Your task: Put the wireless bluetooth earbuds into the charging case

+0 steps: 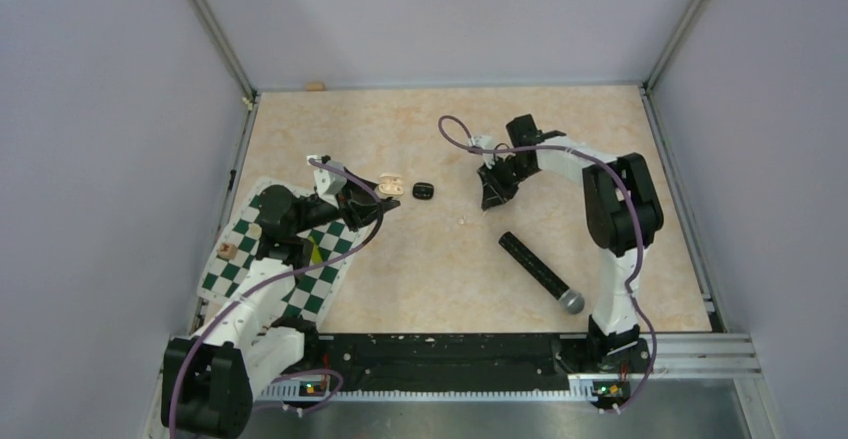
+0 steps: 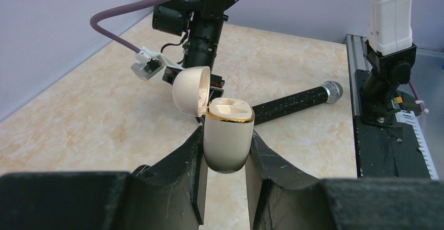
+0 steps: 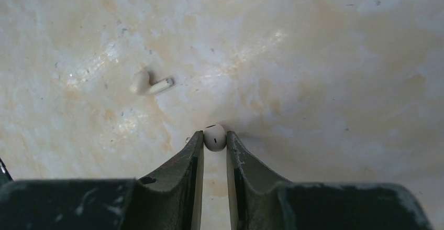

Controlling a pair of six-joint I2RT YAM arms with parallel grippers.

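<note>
The cream charging case is held off the table, its lid swung open and its gold-rimmed top facing up. My left gripper is shut on the case body. In the top view the case shows at the left gripper's tip. One earbud lies right between the fingertips of my right gripper, low over the table; whether they press on it, I cannot tell. The second earbud lies loose on the table to the upper left, apart from the fingers. The slots inside the case are only partly visible.
A small black case stands just right of the cream case. The black microphone lies diagonally at the right front. A green-and-white checkered board is under the left arm. Bare table spreads across the middle.
</note>
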